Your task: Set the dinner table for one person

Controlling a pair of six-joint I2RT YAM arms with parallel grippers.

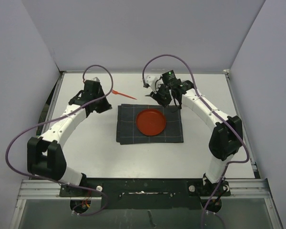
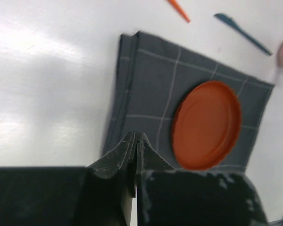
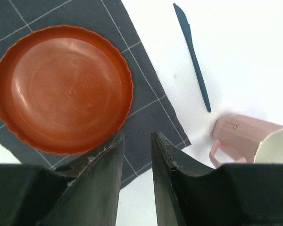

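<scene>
A red plate (image 1: 151, 122) sits on a dark checked placemat (image 1: 128, 133). An orange utensil (image 1: 126, 95) lies above the mat's left end. My left gripper is shut, nothing visible between its fingers, left of the mat's upper left corner. My right gripper is over the mat's right part, part open with nothing between its fingers. In the right wrist view a teal knife (image 3: 194, 61) lies beside the mat, and a pink mug (image 3: 238, 136) stands upright near the mat's corner, its lower part hidden by the gripper.
The white table (image 1: 90, 152) is clear at front and left. Grey walls bound it at the back and sides.
</scene>
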